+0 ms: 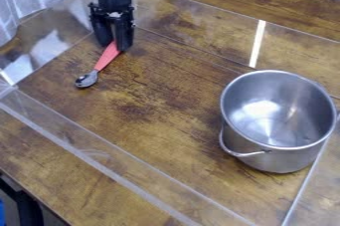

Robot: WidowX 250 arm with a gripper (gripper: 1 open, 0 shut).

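A spoon with a red handle and a silver bowl end lies at the upper left of the wooden table. The black gripper comes down from the top over the upper end of the handle. Whether its fingers are open or shut on the handle is too small and dark to tell.
A large steel pot stands at the right. Clear plastic edging borders the wooden table at left, back and front. The middle of the table is bare. A white tape strip lies at the back right.
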